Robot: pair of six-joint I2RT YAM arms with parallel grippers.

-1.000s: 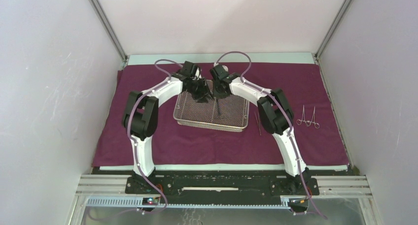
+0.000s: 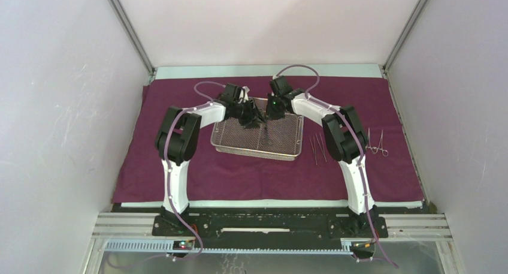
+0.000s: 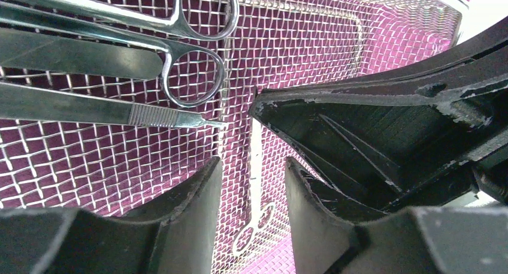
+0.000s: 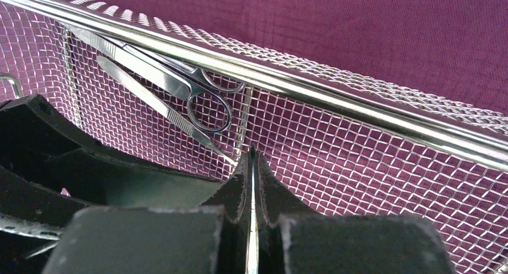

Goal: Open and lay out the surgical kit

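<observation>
The wire mesh tray point(image 2: 257, 155) stands mid-table, both grippers over its back half. My left gripper is open, its fingers on either side of a slim ring-handled instrument point(image 3: 256, 178) in the left wrist view; no contact shows. My right gripper is shut. In the left wrist view its black tip covers the slim instrument's upper end, so whether that end is between its fingers cannot be told. Inside the tray lie ring-handled scissors point(image 3: 217, 79), a flat metal handle point(image 3: 90, 57) and a narrow-tipped instrument point(image 3: 156, 115).
On the purple cloth point(image 2: 257, 181), right of the tray, lie two thin instruments point(image 2: 315, 151) side by side. Farther right is a pair of ring-handled clamps point(image 2: 381, 145). The cloth left of the tray is clear beyond the left arm. The tray rim point(image 4: 359, 121) is raised.
Both arms have shifted to the right over the tray, the right one farther. A second thin instrument beside the tray, not visible about a second ago, now shows.
</observation>
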